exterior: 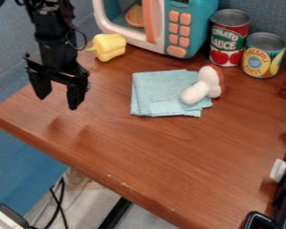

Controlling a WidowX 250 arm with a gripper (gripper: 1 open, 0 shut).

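My black gripper (60, 89) hangs over the left back part of the wooden table (133, 152), fingers pointing down; nothing shows between them. A yellow toy (107, 46) lies behind it, by the toy microwave. A folded light-blue cloth (155, 94) lies in the middle, with a white toy (200, 87) with a reddish end on its right part.
A teal toy microwave (170, 22) stands at the back, with a tomato can (228, 45) and a second can (263, 60) to its right. A dark device (277, 206) is at the right edge. The front table is clear.
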